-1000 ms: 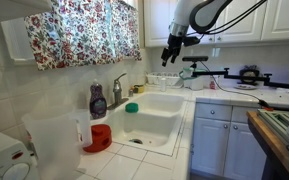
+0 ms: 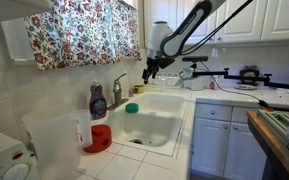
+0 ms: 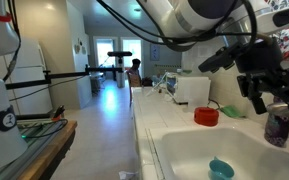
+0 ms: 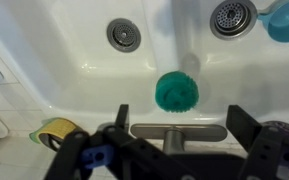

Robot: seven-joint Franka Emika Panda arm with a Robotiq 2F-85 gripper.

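In the wrist view a round green thing [image 4: 176, 91] lies near the middle of the white sink, close to the faucet [image 4: 174, 137]. My gripper is open, its two dark fingers well apart and nothing between them. From the first exterior view, the gripper [image 2: 152, 73] hangs in the air above the sink's far part. A green item [image 2: 132, 107] shows by the sink's back rim there. In the other exterior view my gripper [image 3: 270, 98] is large in the foreground, above the basin, where a teal cup-like thing [image 3: 221, 168] lies.
A dark bottle [image 2: 98, 102] and a red bowl [image 2: 99, 138] stand left of the sink. A white pitcher [image 2: 54, 145] is nearer. The wrist view shows a teal cup [image 4: 287, 20] beside a drain and a yellow-and-green item [image 4: 56, 132] on the ledge.
My arm has come down and moved left in the first exterior view, bringing the gripper lower toward the sink. The objects around the sink have not moved.
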